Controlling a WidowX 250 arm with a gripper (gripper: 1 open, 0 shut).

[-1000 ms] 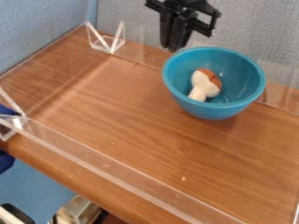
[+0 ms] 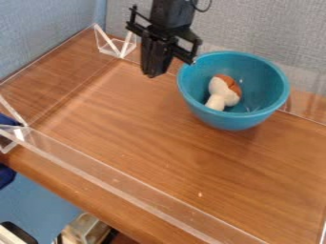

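A blue bowl [image 2: 254, 107] sits at the back right of the wooden table, holding a white and orange mushroom-like toy [image 2: 219, 95]. My black gripper [image 2: 155, 67] hangs just left of the bowl, near the back of the table, shut with nothing visible between its fingers.
Clear acrylic edges with white corner brackets [image 2: 117, 48] border the table [image 2: 152, 152]. A dark blue object [image 2: 6, 173] is off the left edge. The middle and front of the table are clear.
My gripper has moved left and downward from above the back of the bowl to beside it. The bowl and toy have not visibly moved.
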